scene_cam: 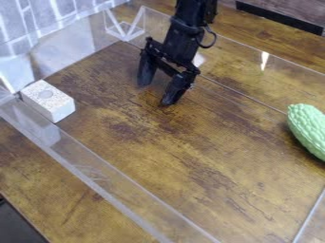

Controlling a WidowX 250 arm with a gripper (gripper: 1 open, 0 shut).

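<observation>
A black robot arm (191, 28) reaches down from the top centre to the back of the wooden board. Its dark gripper (170, 87) is low over the board, with black fingers spread downward; whether anything is between them is hard to tell. A small pale patch of glare shows on the clear wall just behind the gripper, partly hidden by it.
A white speckled block (48, 101) lies at the left, and a green bumpy object (309, 129) at the right edge. Clear low walls (83, 169) border the board. The middle and front of the board are clear.
</observation>
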